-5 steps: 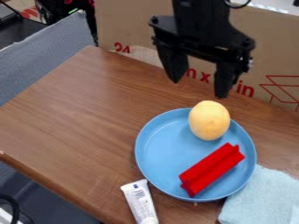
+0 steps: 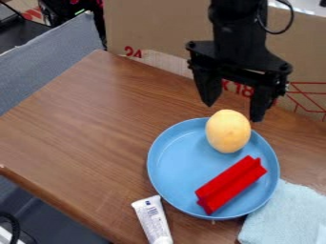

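Observation:
The black gripper (image 2: 234, 93) hangs open above the back of a blue plate (image 2: 178, 167), its two fingers apart with nothing between them. Just below it on the plate sits a yellow egg-shaped object (image 2: 228, 132). A red block (image 2: 231, 185) lies on the front right of the same plate.
A white tube (image 2: 152, 220) lies at the table's front edge, left of the plate. A pale blue cloth (image 2: 283, 220) is at the front right. The wooden table (image 2: 90, 133) is clear on the left. Cardboard (image 2: 147, 29) stands behind the table.
The gripper has shifted to the right, over the back of the plate above the yellow object. The things on the table have not moved.

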